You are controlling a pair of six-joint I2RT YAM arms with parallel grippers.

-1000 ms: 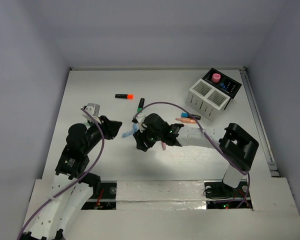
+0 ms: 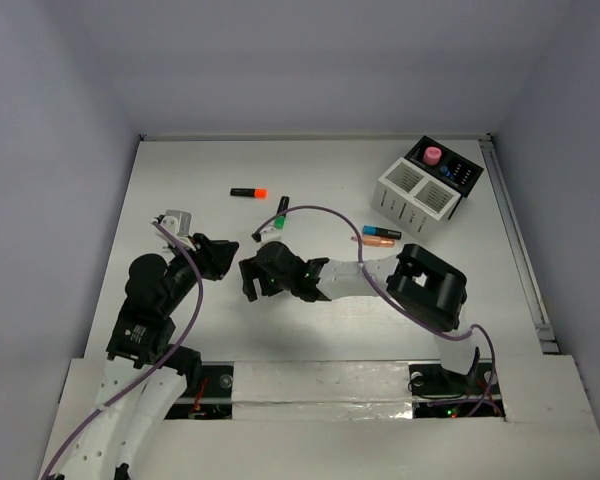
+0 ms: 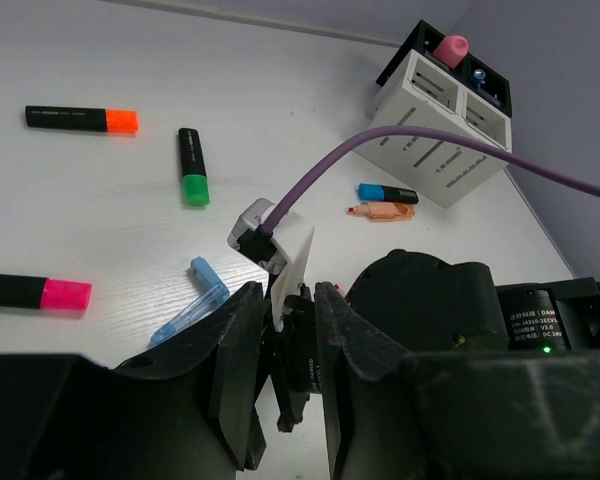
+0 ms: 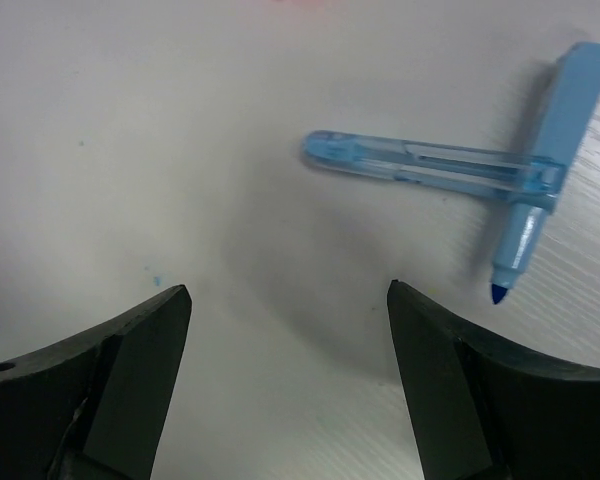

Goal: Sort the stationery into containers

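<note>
Light-blue pen [image 4: 557, 120] pieces lie on the table: one with a dark tip, and a translucent arm crossing it. In the right wrist view they are above and right of my right gripper, whose fingers stand apart over bare table. From above, this gripper [image 2: 250, 280] hides most of them. My left gripper hovers at the left; its fingers are a little apart, the right arm showing behind the gap, and no held object is visible. Other markers are orange-black [image 2: 248, 193], green-black [image 2: 281, 213], pink-black [image 3: 35, 292], blue-black [image 2: 382, 232] and orange [image 2: 375, 241].
At the back right stands a white two-compartment container [image 2: 415, 197], against a black box [image 2: 458, 172] with a pink and a blue piece in it. The purple cable [image 2: 325, 210] of the right arm arches above the table. The far middle is free.
My right gripper has moved left, and the light-blue pen has become mostly hidden in the top view. The left arm shifted slightly left.
</note>
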